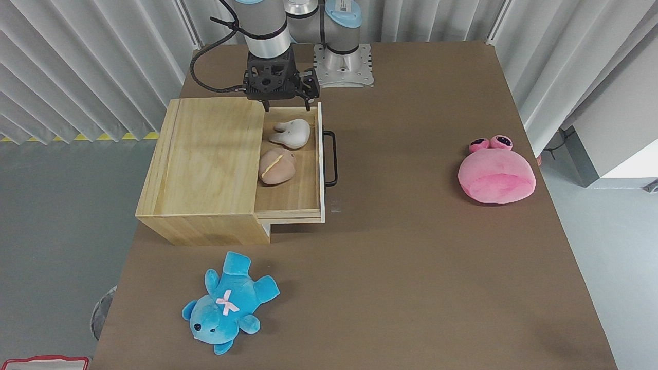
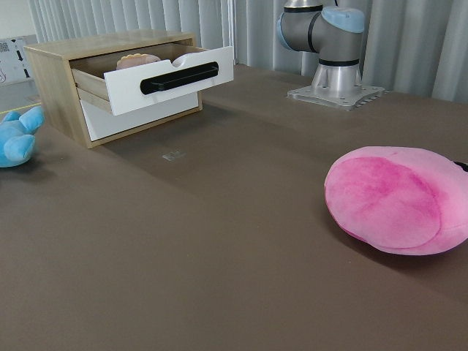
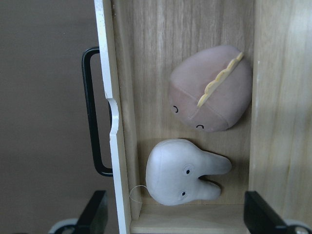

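Observation:
My gripper (image 1: 287, 107) hangs open above the back end of the pulled-out drawer (image 1: 290, 203), its two fingers spread wide in the wrist view with nothing between them. In the drawer lie a white tooth-shaped plush (image 3: 170, 173) and a dusty-pink round plush (image 3: 209, 92) with a yellow wavy strip, the tooth toward the back. The drawer belongs to a light wooden cabinet (image 1: 203, 160) and has a black handle (image 2: 179, 77) on its white front.
A blue bear (image 1: 231, 308) lies in front of the cabinet. A pink plush (image 1: 493, 176) with eyes on stalks sits at the right edge of the brown table (image 1: 407, 259), whose middle is clear. The arm's base (image 2: 336, 91) stands at the back.

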